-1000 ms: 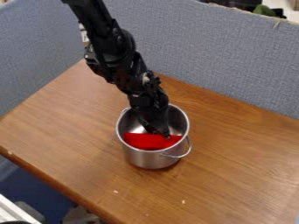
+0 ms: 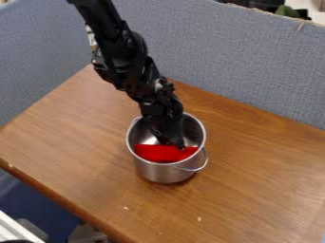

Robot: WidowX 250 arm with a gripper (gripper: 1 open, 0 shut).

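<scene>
A steel pot (image 2: 156, 171) with a wire handle on its right stands on the wooden table (image 2: 70, 142). Inside it lies a red object (image 2: 162, 153). My gripper (image 2: 169, 136) reaches down from the upper left into the pot, over the red object. Its fingertips are dark against the pot's inside, so whether they touch the red object or hold anything cannot be made out.
Grey padded walls (image 2: 254, 76) border the table at the back and left. The table is bare to the left and right of the pot. Its front left edge drops to a dark blue area below.
The arm has shifted very slightly over the pot; the pot and red object look unmoved.
</scene>
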